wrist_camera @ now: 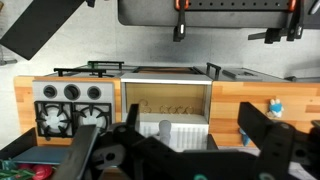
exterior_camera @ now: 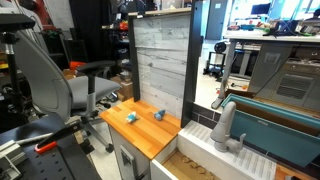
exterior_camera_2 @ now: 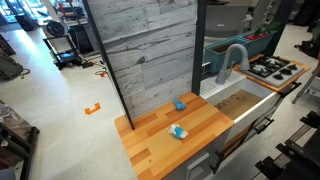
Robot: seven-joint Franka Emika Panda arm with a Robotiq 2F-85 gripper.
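Observation:
My gripper stands open over the toy kitchen in the wrist view, its dark fingers (wrist_camera: pixel 92 152) wide apart and nothing between them. Below it, an open drawer (wrist_camera: pixel 143 92) shows a brown inside with several marks or small holes; I see no object in it. On the wooden counter (exterior_camera_2: pixel 152 150) lie two small blue items: a blue-and-white one (exterior_camera_2: pixel 178 131) closer to the front, and a bluer one (exterior_camera_2: pixel 180 105) near the white backboard. The grey faucet (exterior_camera: pixel 224 126) rises behind the drawer, beside the sink.
A stove top (wrist_camera: pixel 72 108) with black burners and knobs lies at the other end of the counter. The tall white plank backboard (exterior_camera: pixel 160 70) and the teal planter behind the sink (exterior_camera: pixel 268 130) bound the work area. Open floor shows in front of the cabinet.

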